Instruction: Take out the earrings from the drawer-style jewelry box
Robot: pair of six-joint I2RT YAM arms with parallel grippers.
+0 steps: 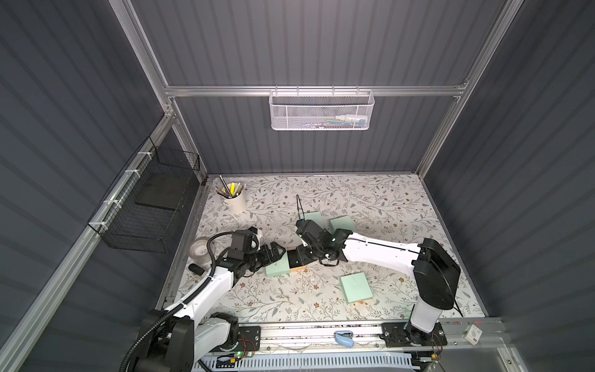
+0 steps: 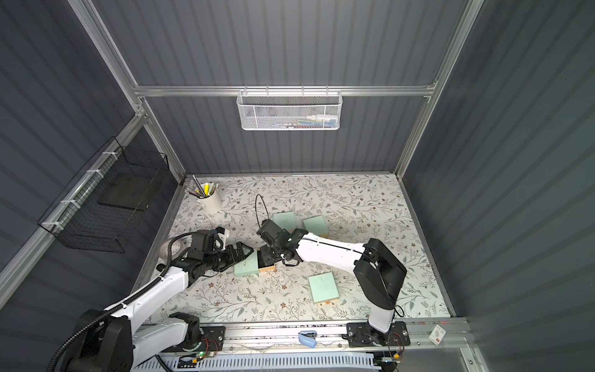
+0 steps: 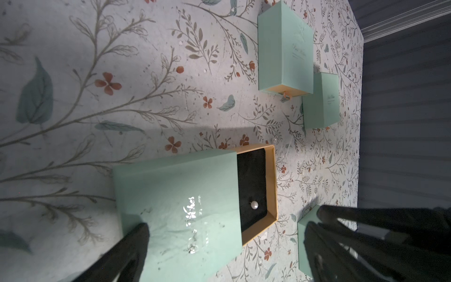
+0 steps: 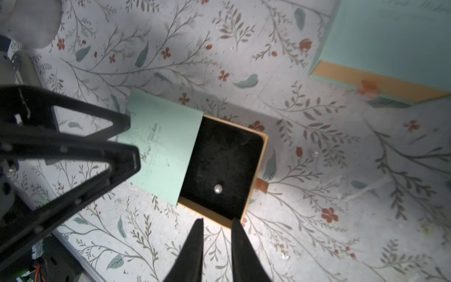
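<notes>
The mint-green jewelry box [image 3: 188, 192] lies flat, its orange-edged drawer [image 3: 271, 188] slid partly out over a black insert [image 4: 220, 155]. One white pearl earring [image 4: 218, 189] shows on that insert, towards the near edge. Over the box's sleeve my left gripper is open, its fingers spread wide. My right gripper is over the drawer's near outer corner, tips pointing towards the pearl but apart from it in the right wrist view. A narrow gap separates its fingers, and no object shows between them.
Two more mint boxes [image 3: 286, 51] [image 3: 324, 101] stand behind the drawer. Another mint box [image 1: 356, 287] lies at front right. A pen cup [image 1: 235, 202] and a tape roll [image 1: 199, 249] are on the left. The right side of the table has my right arm reaching over it.
</notes>
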